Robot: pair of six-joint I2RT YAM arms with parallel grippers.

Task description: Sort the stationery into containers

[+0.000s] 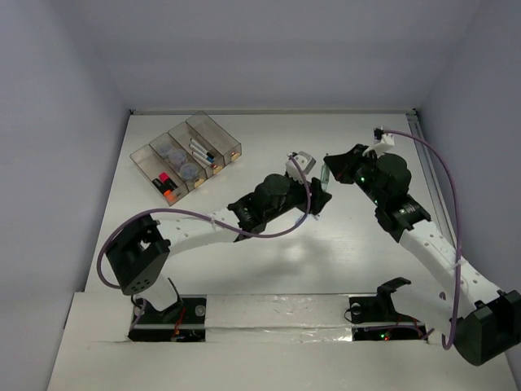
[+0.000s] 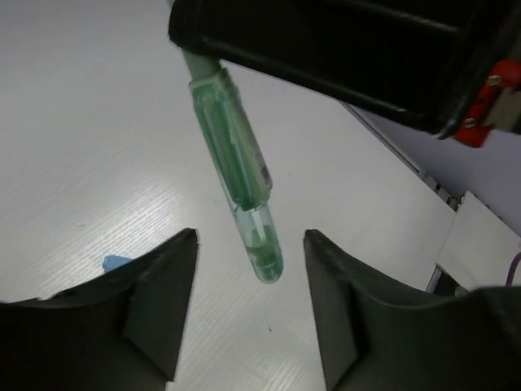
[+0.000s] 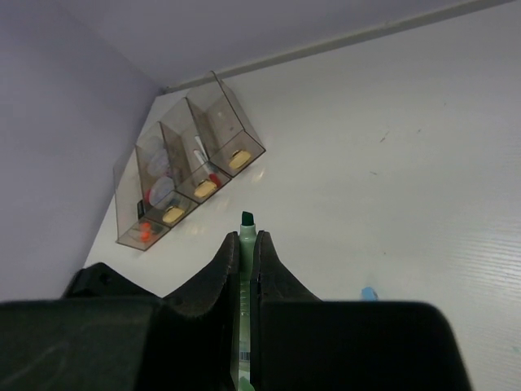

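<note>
My right gripper is shut on a green highlighter (image 2: 232, 138) near its dark tip, and the clear end hangs free below. In the left wrist view that end lies between the two fingers of my left gripper, with a gap on each side, so the left fingers stand open around it without touching. From above, the highlighter (image 1: 325, 177) shows between the two grippers, above the table. A small blue thing lies on the table below; in the right wrist view the same blue thing (image 3: 369, 293) is right of the fingers.
At the back left stands a clear divided box (image 1: 213, 135). One compartment holds black, red and orange pieces (image 1: 167, 186), one holds round clear things (image 1: 183, 165), one holds pens (image 1: 201, 151); the rearmost looks empty. The table between box and arms is clear.
</note>
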